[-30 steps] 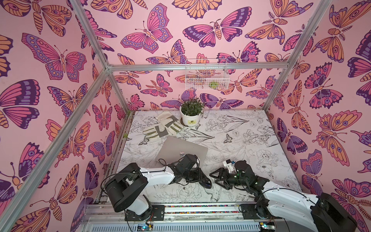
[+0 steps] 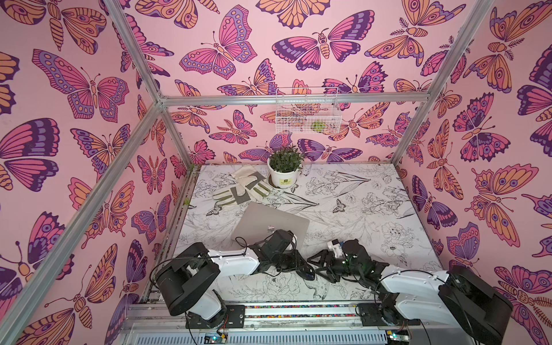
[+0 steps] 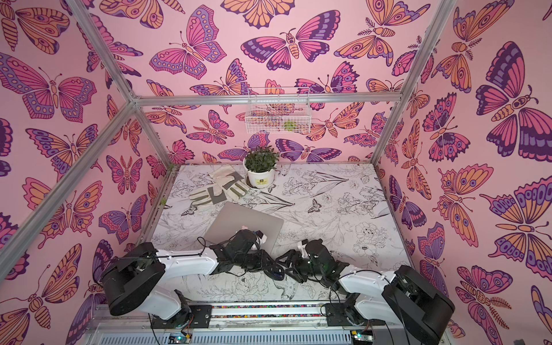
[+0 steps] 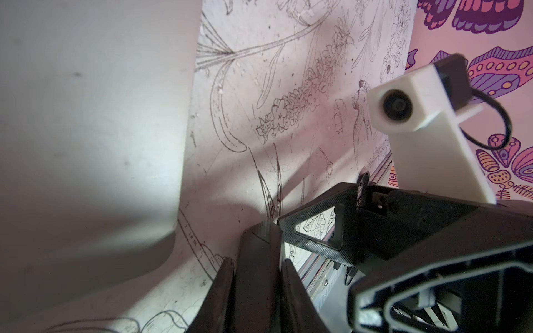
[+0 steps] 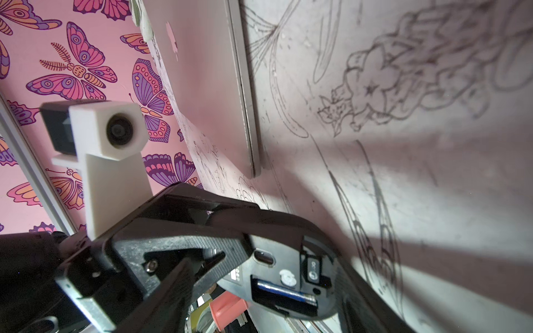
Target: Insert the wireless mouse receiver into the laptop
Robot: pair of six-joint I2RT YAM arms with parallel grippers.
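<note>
My left gripper [image 2: 296,264] is shut on the black mouse [image 2: 306,273], low at the front-centre of the table. In the right wrist view, the mouse's underside [image 5: 238,280] shows its open compartment with a battery [image 5: 283,291] and the small receiver [image 5: 312,269] in a slot. My right gripper [image 3: 290,265] is just right of the mouse, its fingers either side of it in the wrist view; whether they touch it is unclear. The closed silver laptop [image 2: 270,218] lies behind the left gripper, its side edge [image 5: 244,88] visible.
Striped gloves [image 2: 241,189] and a potted plant [image 2: 283,175] stand or lie at the back. A wire basket [image 2: 307,123] hangs on the back wall. The right half of the table [image 2: 379,212] is clear. Aluminium rails edge the front.
The right arm has shifted left, bringing my right gripper closer to the mouse. The left arm and mouse have not visibly moved.
</note>
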